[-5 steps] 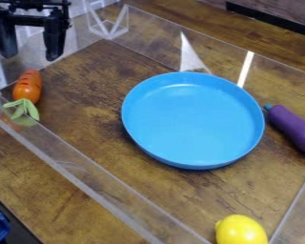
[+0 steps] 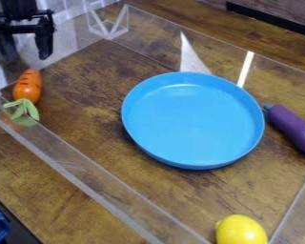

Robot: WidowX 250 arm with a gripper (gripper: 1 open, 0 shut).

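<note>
My black gripper (image 2: 23,40) is at the top left, partly out of the frame, open, above and behind a toy carrot (image 2: 28,89) with green leaves. A large blue round plate (image 2: 193,120) lies on the wooden surface at the centre right, empty. A purple eggplant (image 2: 293,129) lies at the right edge, and a yellow lemon (image 2: 240,229) at the bottom right.
Clear plastic walls border the wooden surface (image 2: 104,176) on several sides. A dark blue object (image 2: 3,232) shows at the bottom left corner. The wood between carrot and plate is bare.
My gripper has moved a little to the left, further toward the frame's edge. The carrot, plate, eggplant and lemon have not moved.
</note>
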